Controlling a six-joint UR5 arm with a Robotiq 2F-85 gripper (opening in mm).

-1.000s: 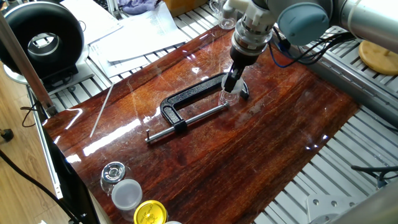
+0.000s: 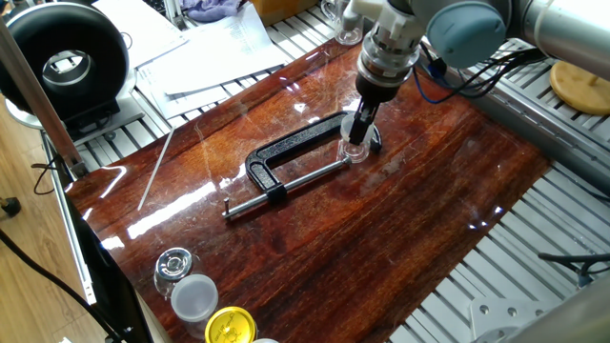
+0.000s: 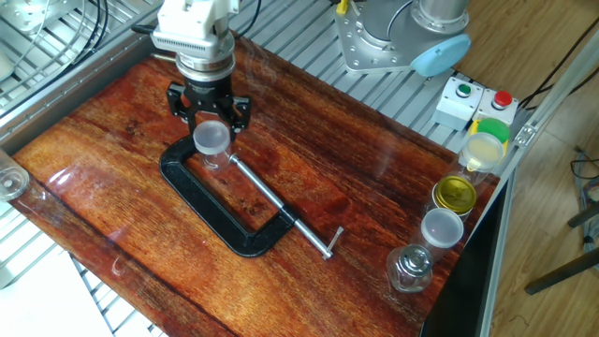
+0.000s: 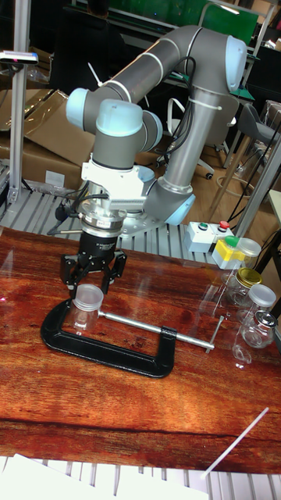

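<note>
A clear jar with a frosted white lid [image 3: 211, 138] stands upright at the mouth of a black C-clamp [image 3: 213, 213], between the frame's end and the screw's tip. The clamp lies flat on the glossy brown table, its silver screw [image 4: 150, 323] running off to one side. Just above the jar, my gripper [image 4: 90, 286] points down with its fingers spread to either side of the lid. No firm contact with the jar shows. In exterior view 1, the dark fingers [image 2: 361, 126] are seen edge-on and cover part of the jar.
Several lidded jars, one with a gold lid [image 3: 456, 195] and one with a silver lid [image 2: 174, 263], line one table edge. Another clear glass [image 2: 348, 29] stands at the far edge. Much bare table [image 2: 381, 238] surrounds the clamp.
In exterior view 1 my gripper has shifted slightly to the right over the jar. The clamp and the other jars have not moved.
</note>
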